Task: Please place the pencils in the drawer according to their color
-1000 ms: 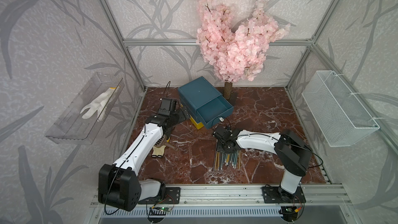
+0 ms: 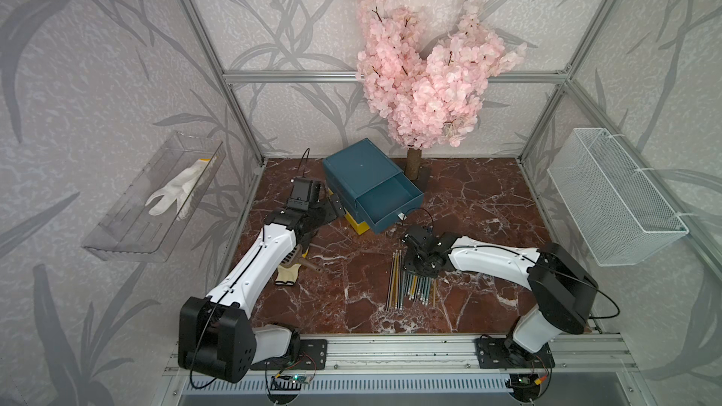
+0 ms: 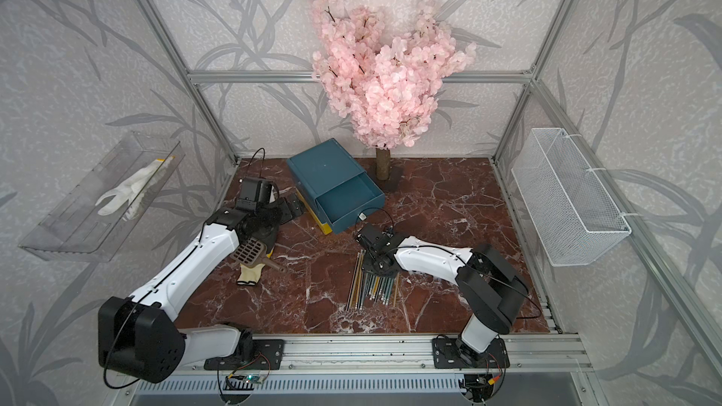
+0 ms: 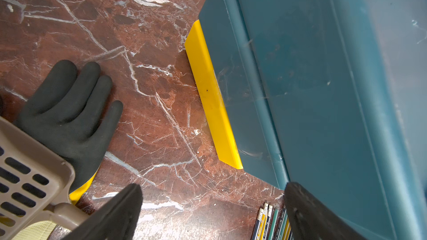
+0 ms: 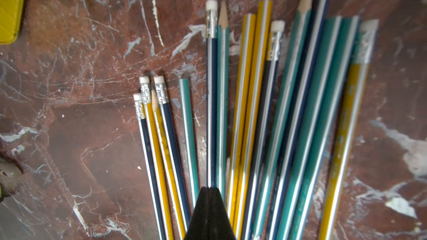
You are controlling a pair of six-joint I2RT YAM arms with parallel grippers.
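Yellow, navy and teal pencils (image 5: 253, 106) lie in a loose row on the table, several in all. My right gripper is shut among them. A navy pencil (image 5: 211, 106) runs straight to its fingertips beside a teal one (image 5: 223, 106); whether the tips grip it is not clear. Behind the row stands a dark teal box (image 2: 363, 167) with its drawer (image 2: 391, 199) pulled out and no pencils visible inside. At the box's left side, my left gripper is open, its fingers wide apart with nothing between.
Under the box sits a yellow piece (image 4: 213, 97). A black glove (image 4: 73, 115) and a beige slotted utensil (image 4: 26, 177) lie to the left. The pink blossom tree (image 2: 436, 67) rises behind the box. Table to the right of the box is clear.
My right gripper has shifted slightly to the right over the pencils, its arm moving with it. The left arm, the box and the pencil row look unchanged.
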